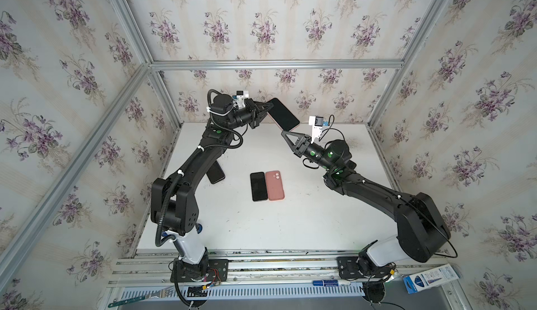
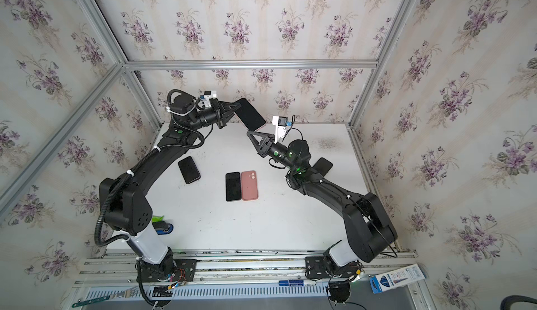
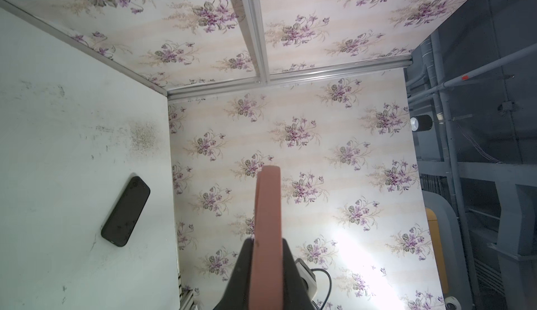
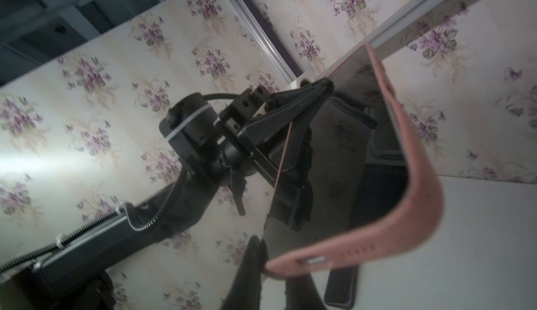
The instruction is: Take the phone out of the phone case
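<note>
A black-screened phone in a pink case hangs tilted in the air. My left gripper is shut on one end of the cased phone; the left wrist view shows the pink case edge-on between its fingers. My right gripper is at the lower end, by the case's corner near the port cutout. Its fingertips are dark and blurred there, and I cannot tell whether they grip the corner. The phone's screen faces outward, framed by the pink rim.
On the white table lie a black phone beside a pink case, another dark phone at left and one at right. The front middle of the table is clear.
</note>
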